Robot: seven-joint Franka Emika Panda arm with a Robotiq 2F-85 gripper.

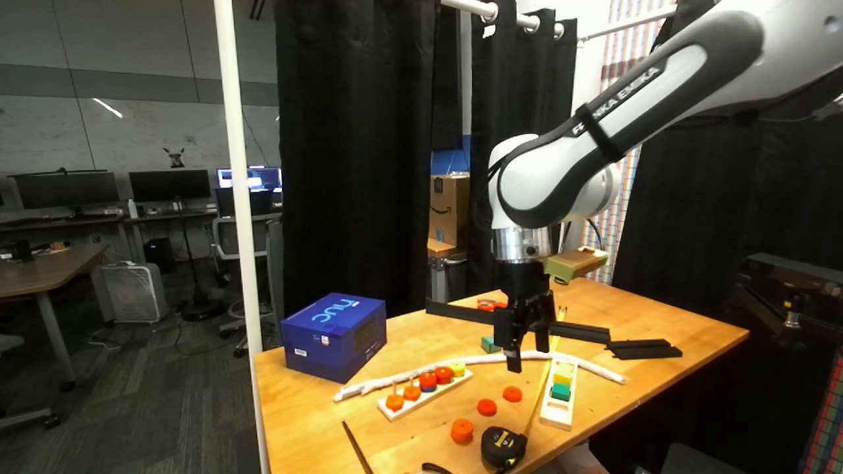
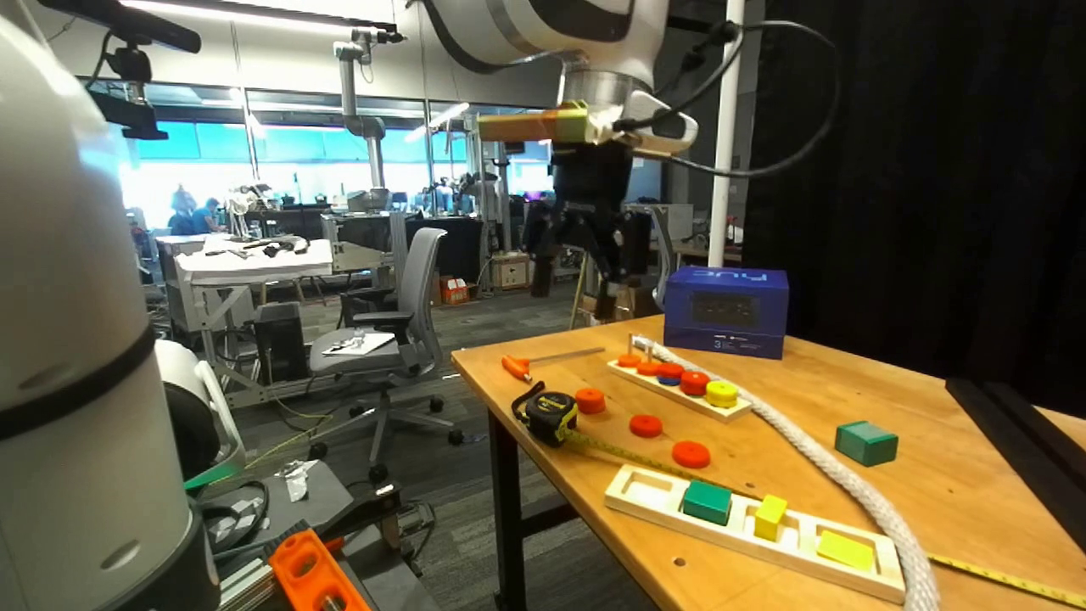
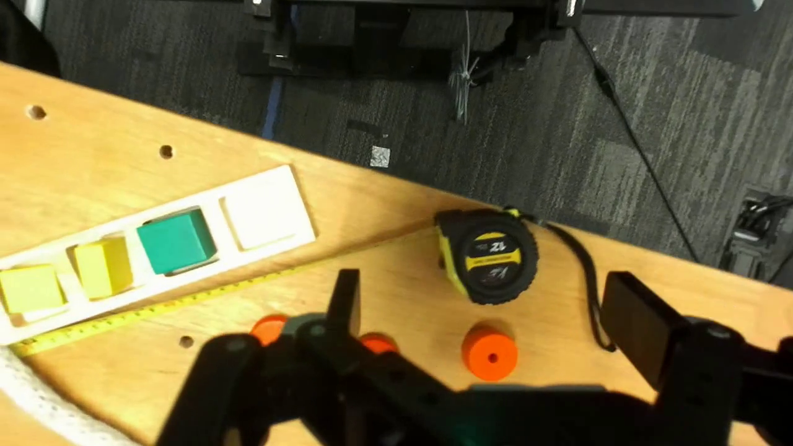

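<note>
My gripper is open above the table, with nothing held between its fingers. Below it in the wrist view lie a black and yellow tape measure [image 3: 494,260] and an orange disc [image 3: 490,355]; other orange discs are partly hidden by the left finger. The tape's yellow blade [image 3: 186,303] runs out beside a pale wooden tray [image 3: 271,208]. In that tray sit a green block [image 3: 177,241], a yellow block [image 3: 104,267] and a flat yellow piece [image 3: 31,288]; the end compartment nearest the tape measure is empty.
A pegged board [image 2: 636,378] carries several coloured discs. White rope [image 2: 814,448] curves between it and the tray. Farther off are a green block [image 2: 866,443], a blue box [image 2: 725,316] and black strips [image 1: 644,349]. An orange-handled tool with a long, thin bar lies near the table's edge.
</note>
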